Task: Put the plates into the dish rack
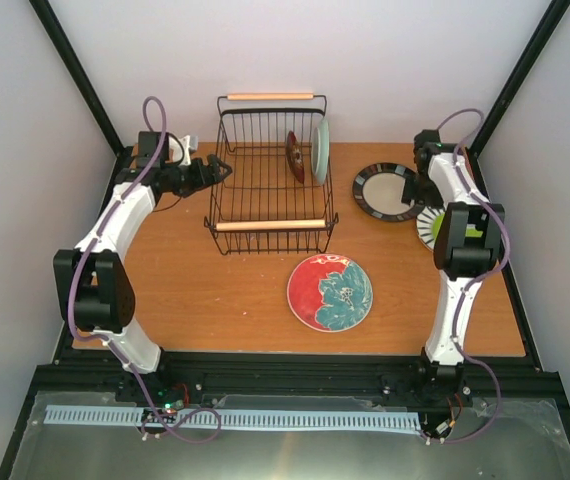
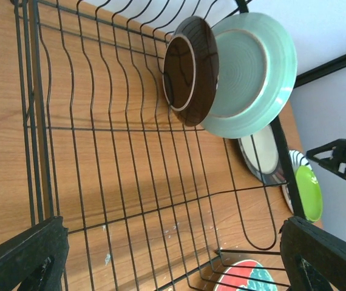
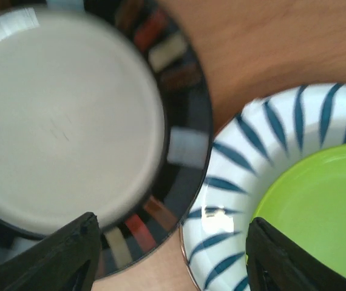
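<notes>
The wire dish rack (image 1: 270, 225) holds a brown plate (image 2: 206, 66) and a pale green plate (image 2: 276, 60), both on edge toward its right side. Flat on the table lie a dark-rimmed plate (image 1: 370, 200), a white plate with blue stripes and a green centre (image 3: 234, 176), and a red plate with a teal flower (image 1: 330, 293). My right gripper is part open above the place where the dark-rimmed and striped plates meet, nothing held between its fingers. At the rack's left side, my left gripper (image 1: 226, 170) stands open and empty.
Bare table (image 1: 205, 310) lies in front of the rack and left of the red plate. The rack's wooden front handle (image 1: 270, 226) and its wire walls stand up from the table. Dark frame posts (image 1: 520, 85) border the workspace.
</notes>
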